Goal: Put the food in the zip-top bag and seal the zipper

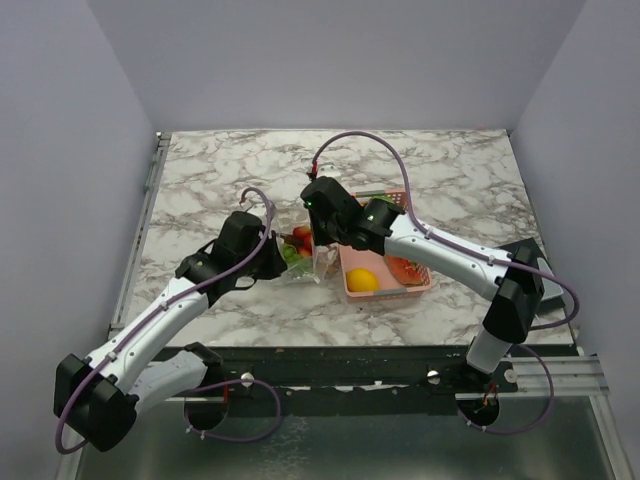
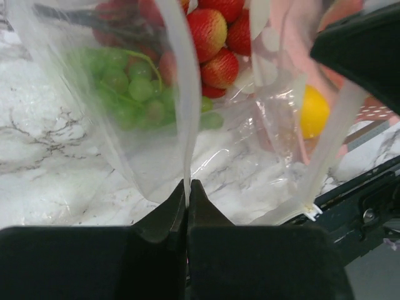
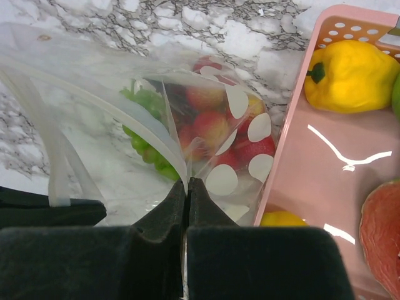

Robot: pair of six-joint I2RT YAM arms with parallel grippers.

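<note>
The clear zip-top bag (image 1: 300, 272) hangs between my two grippers, its mouth spread apart. Inside are green grapes and red strawberry-like fruit; the right wrist view shows the same grapes (image 3: 150, 103) and red fruit (image 3: 206, 125) through the plastic. My left gripper is shut on one edge of the bag's mouth, the film running up from between its tips. On the opposite edge, my right gripper is shut, pinching the film there. From above, the arms partly hide the bag.
Right of the bag, close beside it, stands a pink basket (image 1: 366, 258) holding a yellow-orange fruit (image 1: 362, 280), a red piece (image 1: 404, 270), a yellow pepper (image 3: 350, 76) and something green. The marble table is bare behind and to the left.
</note>
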